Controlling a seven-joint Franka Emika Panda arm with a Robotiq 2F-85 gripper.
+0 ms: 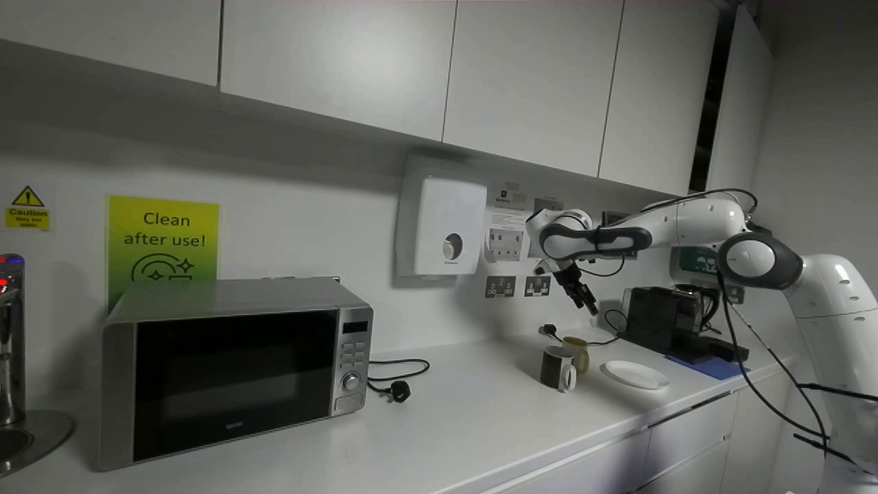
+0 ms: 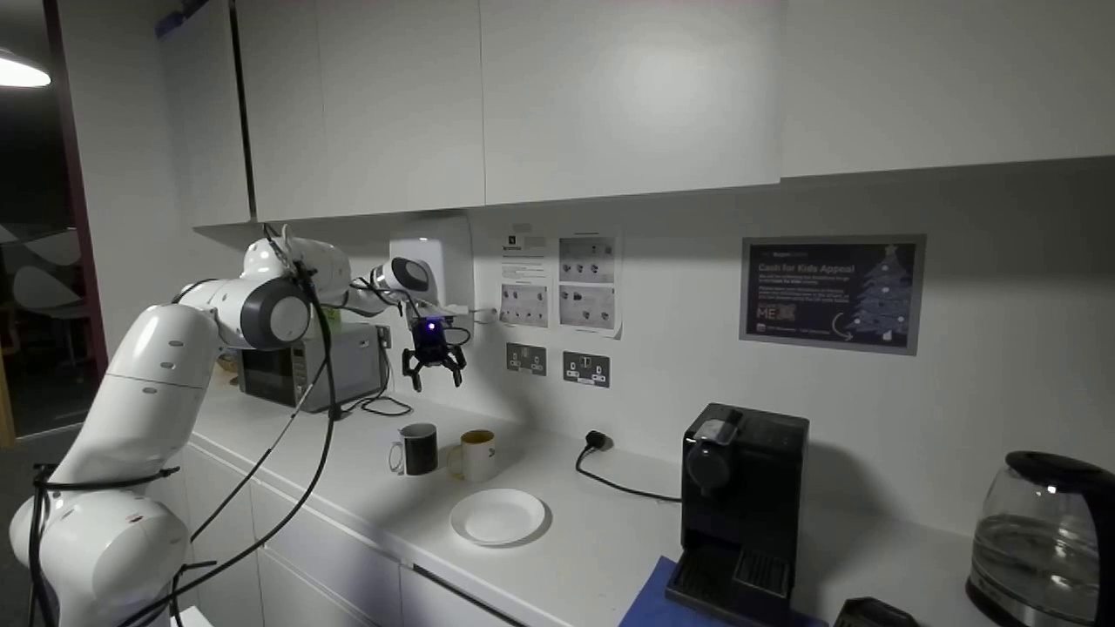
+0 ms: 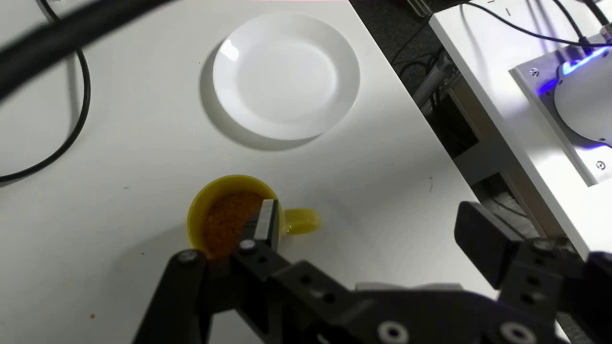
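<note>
My gripper (image 2: 436, 380) is open above the mugs, its fingers spread wide with nothing between them. In the wrist view one finger (image 3: 265, 220) overlaps the right side of a yellow mug (image 3: 197, 222), whose handle points right. Orange-brown contents show inside that mug. A black-and-white mug (image 2: 420, 449) stands upright beside it, its handle turned to the counter's front. The white plate (image 3: 287, 77) is empty and lies flat near the counter edge. No stick or spoon can be made out now; the fingers hide part of the mug's inside.
A black coffee machine (image 2: 742, 502) on a blue mat (image 2: 650, 597) stands beyond the plate, with a glass kettle (image 2: 1030, 554) farther along. A microwave (image 1: 234, 370) occupies the other end. Loose power cables (image 2: 627, 484) lie by the wall. Counter between microwave and mugs is mostly clear.
</note>
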